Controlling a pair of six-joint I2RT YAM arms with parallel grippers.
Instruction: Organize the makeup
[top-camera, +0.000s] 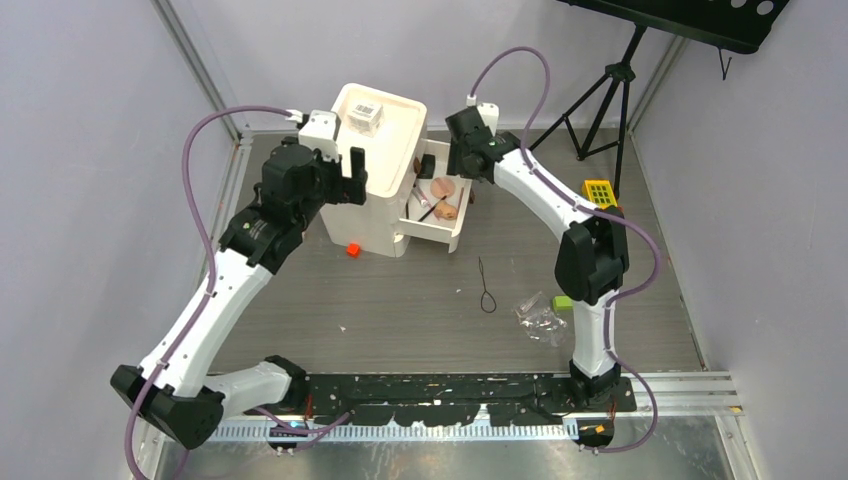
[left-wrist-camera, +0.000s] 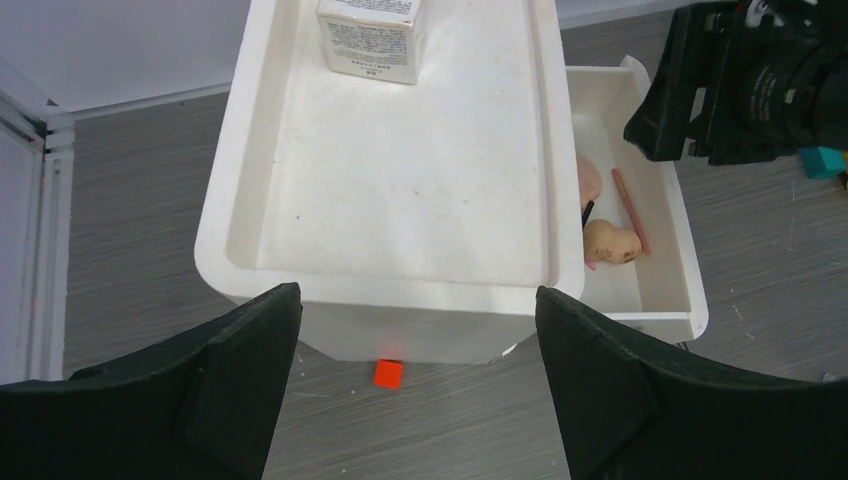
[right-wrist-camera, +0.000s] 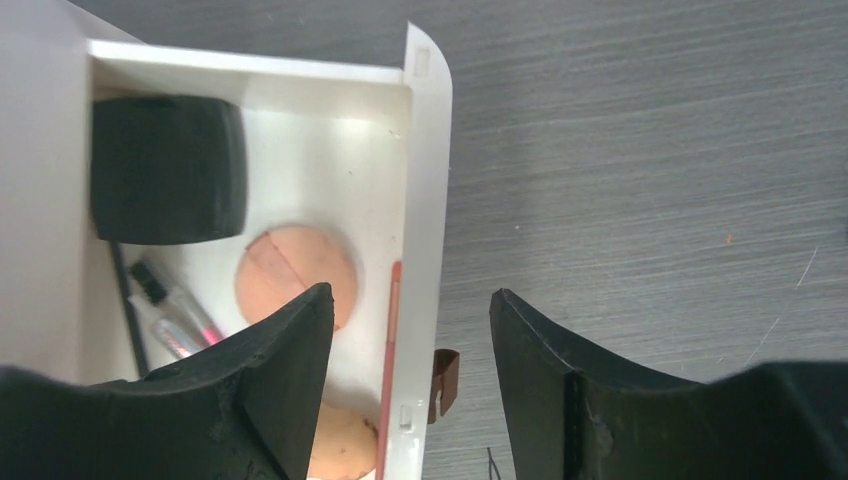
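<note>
A white cabinet (top-camera: 378, 151) has its drawer (right-wrist-camera: 427, 180) pulled out, holding a black case (right-wrist-camera: 166, 168), a round pink puff (right-wrist-camera: 296, 275), a tan sponge (left-wrist-camera: 612, 242), slim tubes and pencils. A small white box (left-wrist-camera: 369, 36) stands on the cabinet's lid. My left gripper hangs open over the cabinet's near left part, nothing between its fingers. My right gripper is open above the drawer's outer wall, holding nothing; a small brown piece (right-wrist-camera: 446, 381) shows beside that wall.
A red cube (top-camera: 354, 250) lies before the cabinet. A black tripod stand (top-camera: 620, 75), a yellow toy (top-camera: 598, 191), a green block (top-camera: 562, 303), a plastic bag (top-camera: 540, 320) and a cord loop (top-camera: 488, 298) are on the right and middle floor. The front middle is fairly clear.
</note>
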